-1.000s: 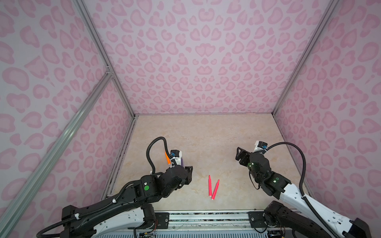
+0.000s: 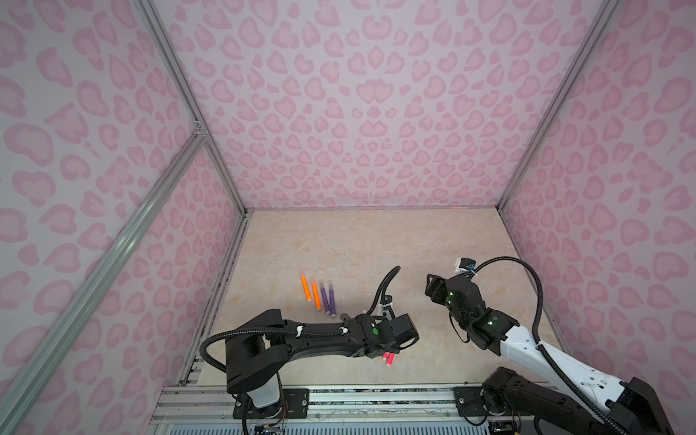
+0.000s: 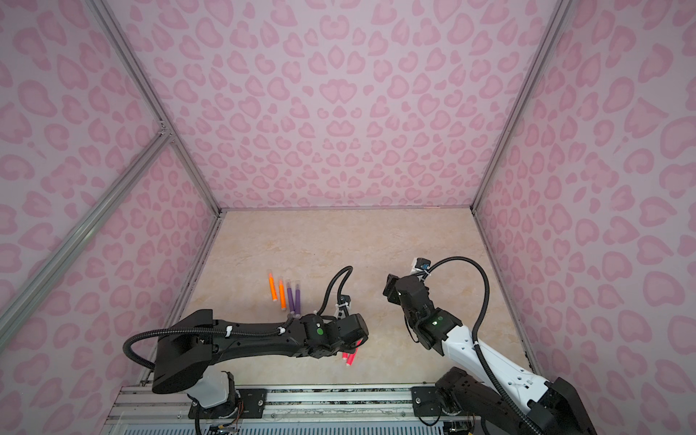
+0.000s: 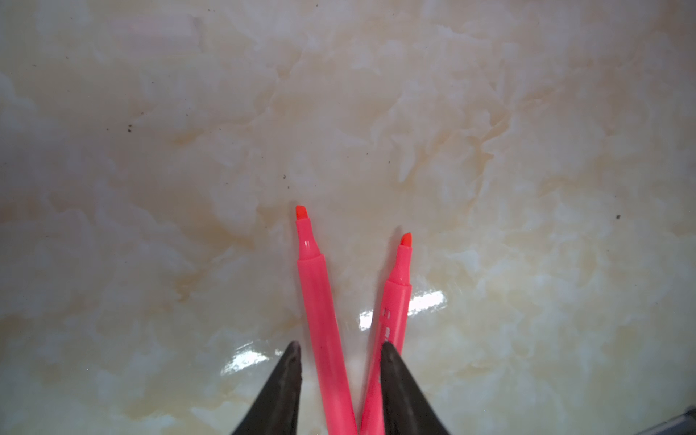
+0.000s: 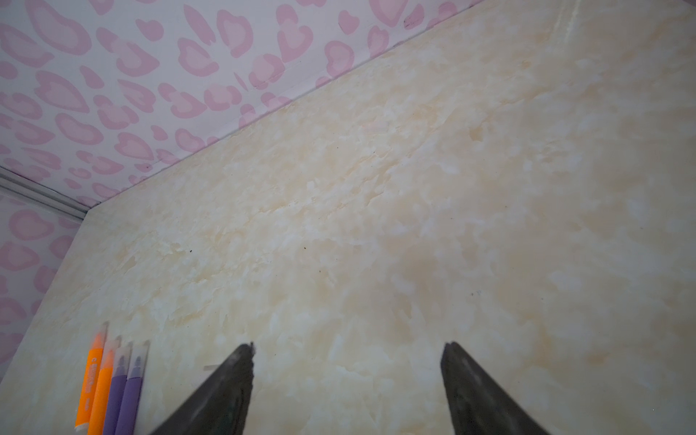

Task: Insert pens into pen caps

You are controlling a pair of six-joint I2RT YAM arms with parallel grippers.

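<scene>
Two uncapped pink pens lie on the table below my left gripper, seen in its wrist view: a left pen [image 4: 320,319] and a right pen [image 4: 391,319]. Their orange tips point away and their lower ends come close together. The fingers of that gripper stand apart, one to either side of the pens' lower parts, with no grip on them showing. In the top left view the arm hides most of both, leaving only pink ends [image 2: 389,359] visible. My right gripper is open and empty above bare table. No loose pink cap is discernible.
Two orange pens [image 2: 305,288] and two purple pens [image 2: 328,298] with pale, translucent ends lie side by side at the table's left. Bare tabletop [image 2: 348,239] stretches across the back and around the right arm.
My left arm has swung right from beside the orange and purple pens to over the pink pens, uncovering the former. The right gripper has shifted slightly left. The pens appear unmoved.
</scene>
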